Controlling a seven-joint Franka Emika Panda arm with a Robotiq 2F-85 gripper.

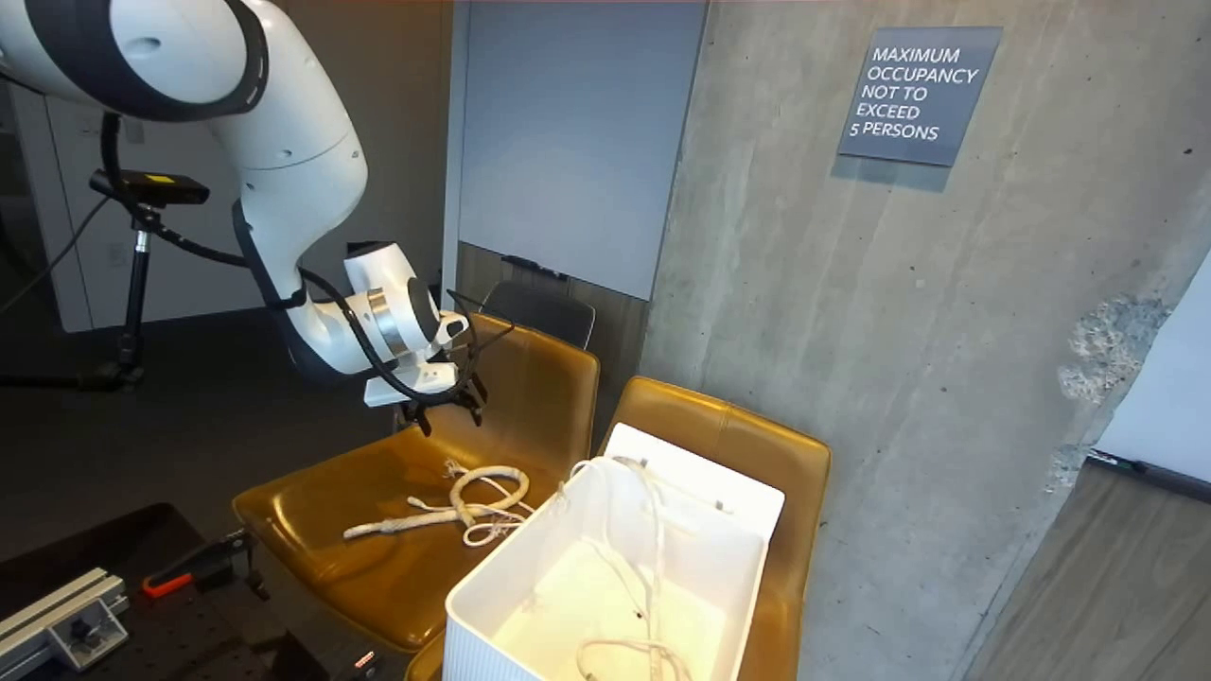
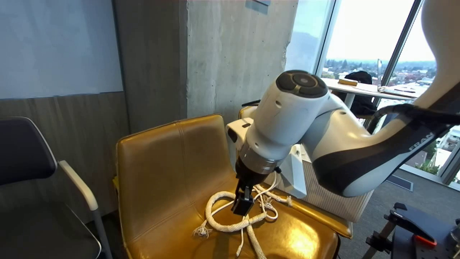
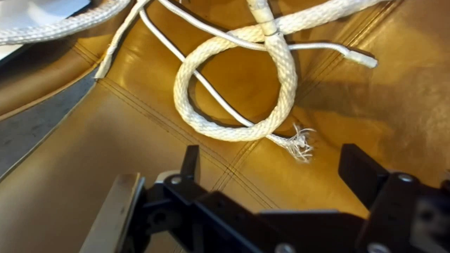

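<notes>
A thick white rope lies in a loop on the seat of the brown leather chair, tangled with thinner cords. In the wrist view its round loop is beyond my fingertips, with a frayed cord end beside it. My gripper stands open above the seat, its fingers wide apart and nothing between them. The white bin stands to the right in exterior view 1, with more pale rope inside and over its rim. From exterior view 2, my gripper appears over the loop.
A second brown chair backs the bin. A dark table with a clamp and a metal rail sits at lower left. In exterior view 2, a dark armchair is at the left.
</notes>
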